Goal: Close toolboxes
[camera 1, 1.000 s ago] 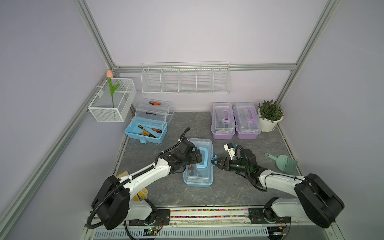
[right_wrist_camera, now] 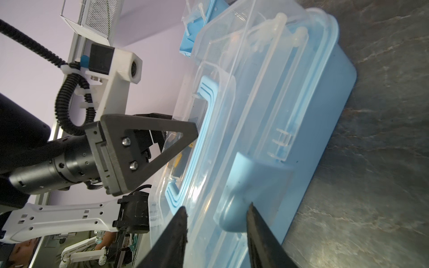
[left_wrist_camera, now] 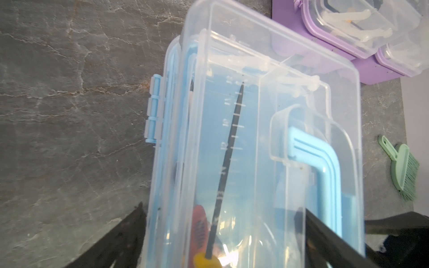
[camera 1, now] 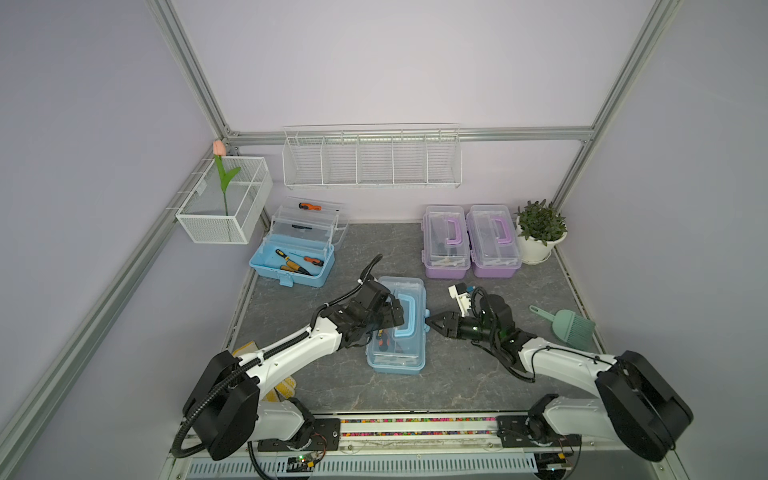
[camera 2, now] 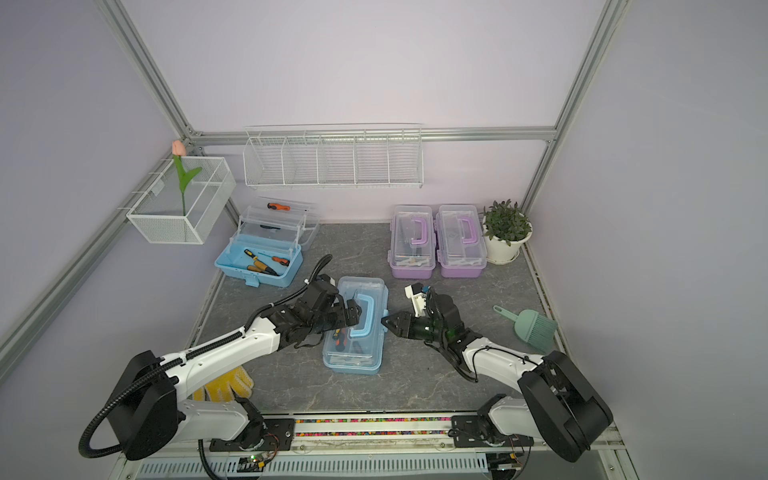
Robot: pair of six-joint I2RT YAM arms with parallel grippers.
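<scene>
A blue toolbox (camera 1: pixel 408 352) with clear lid down lies at the table's middle, tools visible inside. My left gripper (camera 1: pixel 390 316) is over its left half; in the left wrist view its open, blurred fingers straddle the lid (left_wrist_camera: pixel 250 178). My right gripper (camera 1: pixel 432 323) is at the box's right side, beside the blue latch (right_wrist_camera: pixel 252 192); its fingers look parted, with nothing clearly held. Another blue toolbox (camera 1: pixel 280 264) at the back left stands with its lid up, screwdrivers inside.
Two closed purple toolboxes (camera 1: pixel 445 240) stand at the back right beside a potted plant (camera 1: pixel 541 224). A green hand brush (camera 1: pixel 572 328) lies at the right, yellow gloves at the front left. A white wire basket (camera 1: pixel 224 224) hangs on the left wall.
My right arm has shifted slightly to the right over the last second. My left arm and the toolboxes show no visible change.
</scene>
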